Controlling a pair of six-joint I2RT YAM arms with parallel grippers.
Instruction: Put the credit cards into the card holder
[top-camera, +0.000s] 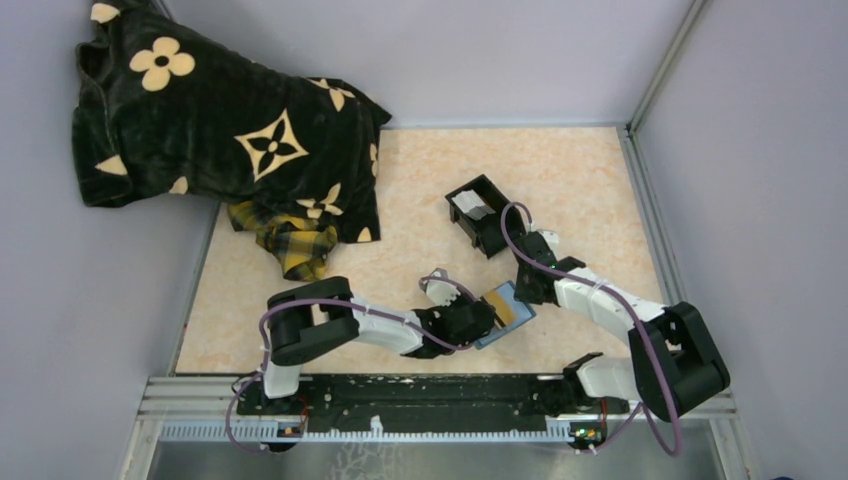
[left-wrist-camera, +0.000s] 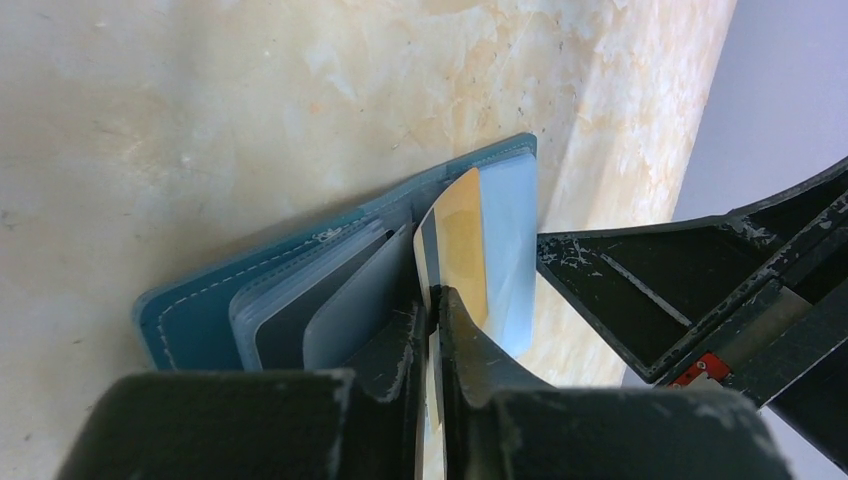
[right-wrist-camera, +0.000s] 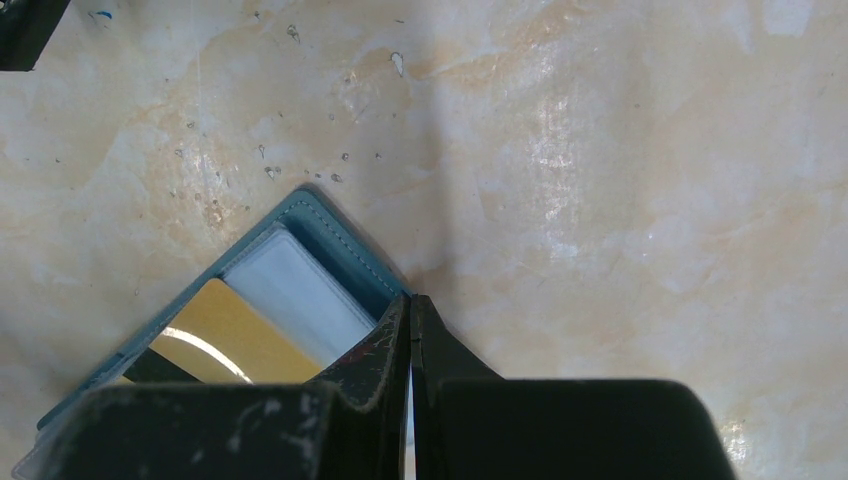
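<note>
The blue card holder (left-wrist-camera: 190, 310) lies open on the table, with clear sleeves, a yellow card (left-wrist-camera: 460, 230) and a pale blue section (right-wrist-camera: 295, 285). My left gripper is shut at the yellow card's near edge inside the holder; whether the card's edge is between its fingertips I cannot tell clearly. My right gripper is shut at the holder's upper right corner, with nothing visible between its fingers. In the top view both grippers flank the holder (top-camera: 520, 322) from left and right.
A black box (top-camera: 485, 230) with white items inside sits behind the holder, close to the right arm. A dark patterned blanket (top-camera: 220, 130) and plaid cloth (top-camera: 290, 245) lie at the back left. The table's middle left and back right are clear.
</note>
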